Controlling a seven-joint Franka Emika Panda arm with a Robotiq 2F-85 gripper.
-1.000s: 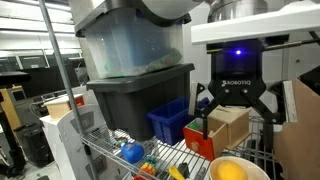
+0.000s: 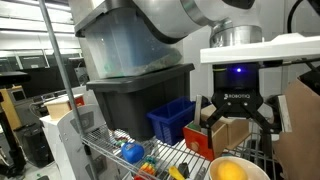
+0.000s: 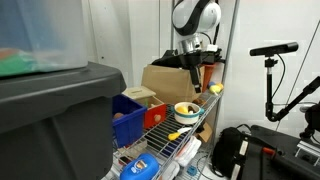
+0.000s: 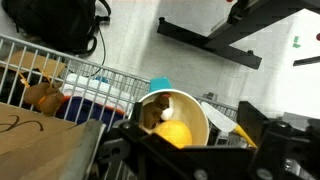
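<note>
A white bowl with a yellow-orange ball in it stands at the near end of a wire rack. My gripper is open above it, fingers spread wide and nothing between them. Looking down in the wrist view, the bowl appears between the two dark fingers, with the ball and a small brown item inside. From exterior view 2, the gripper hangs above the bowl, clear of it.
On the rack lie a blue ball-like toy and a yellow item. Behind are a blue bin, a red box and a large black tote. A cardboard panel stands close on the right.
The gripper has shifted and tilted slightly above the bowl, its fingers remaining open. The bowl, ball and other objects have not visibly moved.
</note>
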